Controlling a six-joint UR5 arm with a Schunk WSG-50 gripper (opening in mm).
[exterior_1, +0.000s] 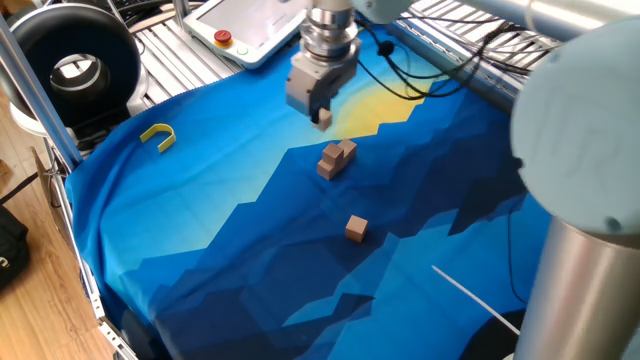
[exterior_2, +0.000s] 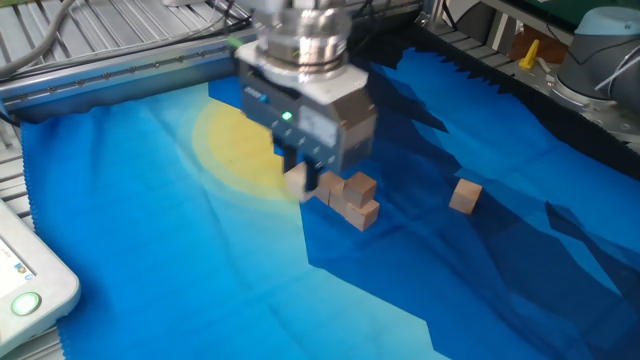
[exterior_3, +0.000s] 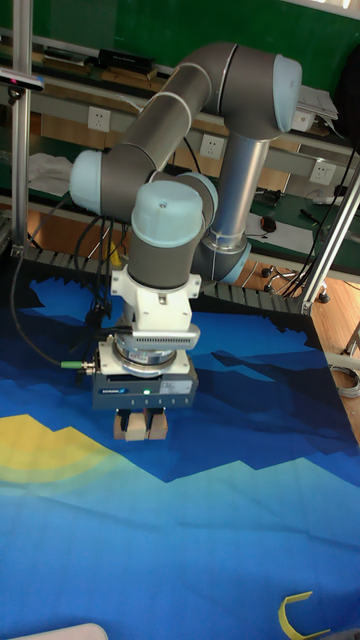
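Note:
A small wooden block (exterior_2: 298, 181) is held off the cloth, with my gripper (exterior_2: 302, 178) shut on it. The same held block (exterior_1: 324, 119) shows below the gripper (exterior_1: 320, 114) in exterior view 1. Close by stands a cluster of wooden blocks (exterior_2: 361, 214), one of them on top (exterior_2: 360, 189). Apart from this cluster, a single wooden block (exterior_1: 356, 229) rests on the dark blue part of the cloth. Exterior view 3 has the gripper (exterior_3: 140, 425) from the front, largely covering the cluster behind it.
A yellow curved piece (exterior_1: 158, 136) lies at the cloth's left in exterior view 1. The teach pendant (exterior_1: 247, 28) with its red button sits at the back edge. Dark cables (exterior_1: 400, 75) hang near the arm. Much of the blue cloth (exterior_1: 190, 190) is clear.

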